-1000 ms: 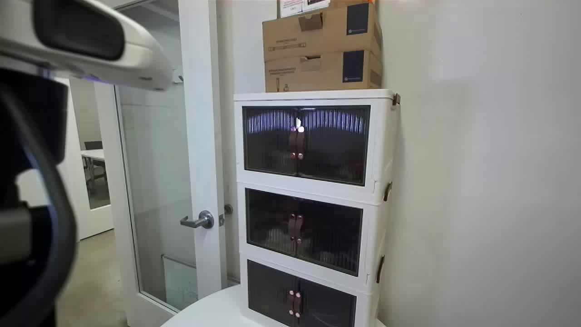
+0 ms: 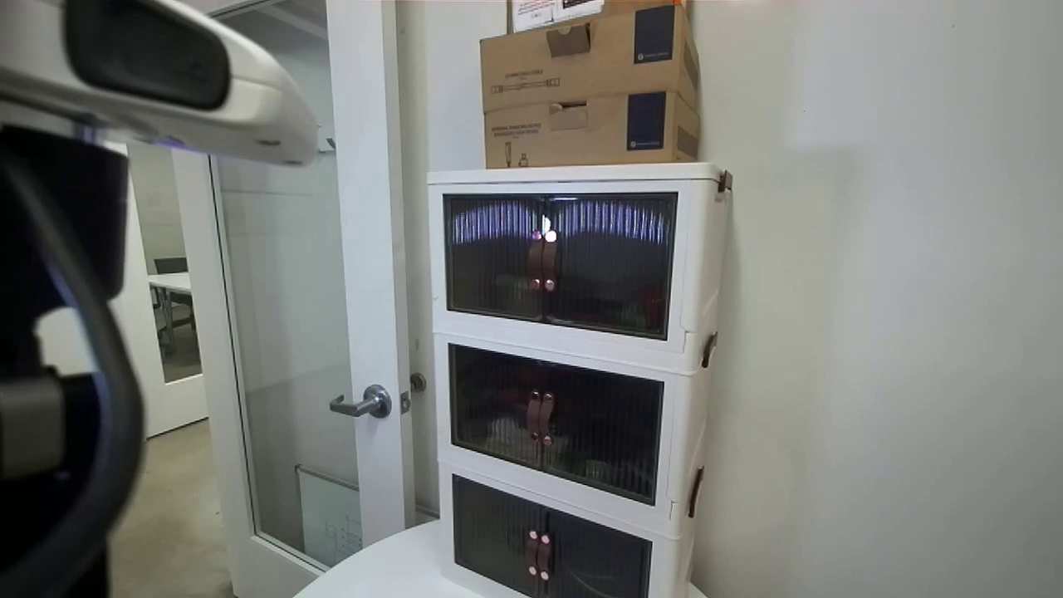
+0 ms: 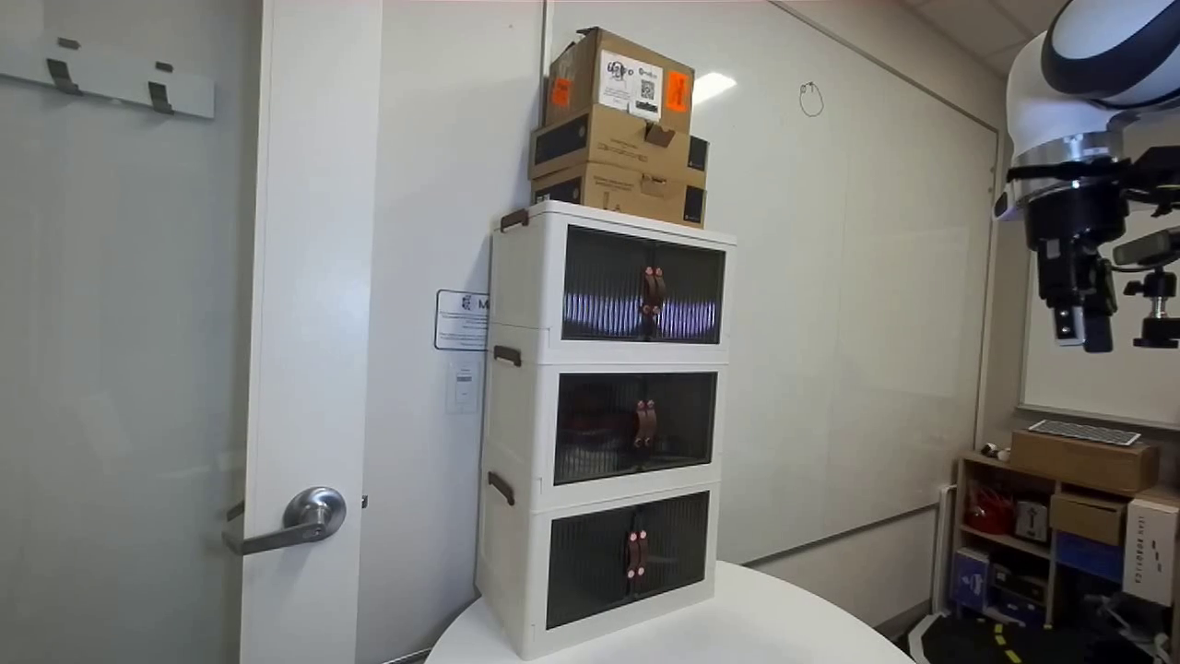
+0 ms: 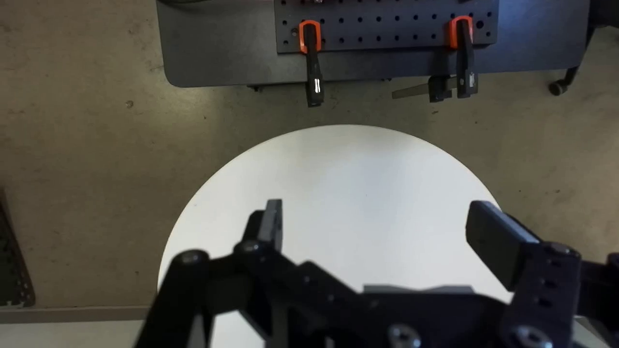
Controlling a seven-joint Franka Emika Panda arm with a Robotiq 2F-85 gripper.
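Note:
My gripper stands open, its two fingers wide apart over the round white table, with nothing between them. In the second exterior view the gripper [image 3: 1084,332] points down at the upper right, well away from the cabinet. A white three-tier cabinet [image 2: 688,349] stands on the table, each tier with a pair of dark ribbed doors. All the doors look closed. Paired brown handles meet at the middle of the top doors [image 2: 608,264], the middle doors [image 2: 603,428] and the bottom doors [image 2: 598,553]. The first exterior view shows only part of the arm [image 2: 279,120].
Cardboard boxes [image 3: 614,138] are stacked on top of the cabinet. The visible part of the white tabletop [image 4: 371,174] is bare. Beyond it lies a dark bench [image 4: 226,46] with orange-and-black clamps [image 4: 313,64]. A door with a lever handle [image 2: 369,402] is beside the cabinet.
The arm at the left of the first exterior view has shifted very slightly. The cabinet, its doors and the boxes look unchanged.

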